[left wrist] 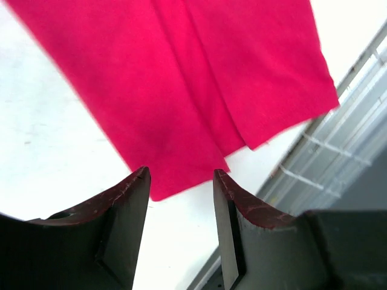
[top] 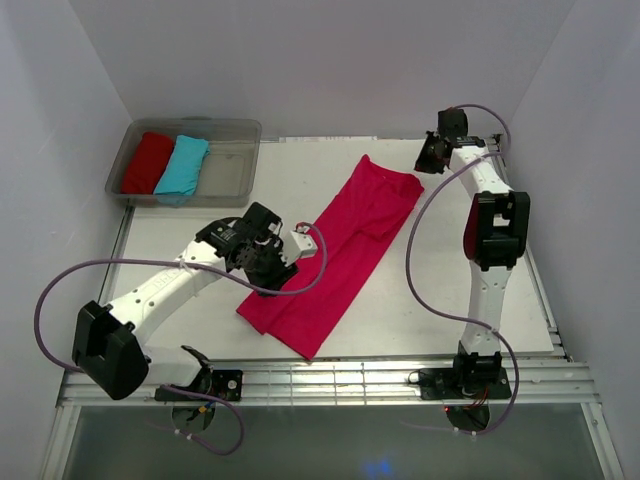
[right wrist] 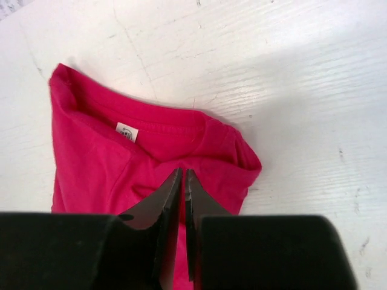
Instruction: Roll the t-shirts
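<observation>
A crimson t-shirt (top: 345, 265) lies slantwise across the white table, its collar end toward the upper right and its other end near the front edge. Over the lower left part of the shirt is my left gripper (top: 278, 280); the left wrist view shows it open, its fingers (left wrist: 124, 208) apart around no cloth, with the shirt's edge (left wrist: 175, 178) beyond. My right gripper has its fingers nearly together near the shirt's collar corner (right wrist: 242, 160). Crimson shows behind the narrow gap; whether cloth is pinched lower down is hidden. A white label (right wrist: 127, 132) sits inside the collar.
At the back left stands a grey bin (top: 232, 165) with a folded red cloth (top: 148, 163) and a turquoise cloth (top: 183, 166) in it. A metal rail (top: 330, 380) runs along the table's front edge. Bare tabletop lies on both sides of the shirt.
</observation>
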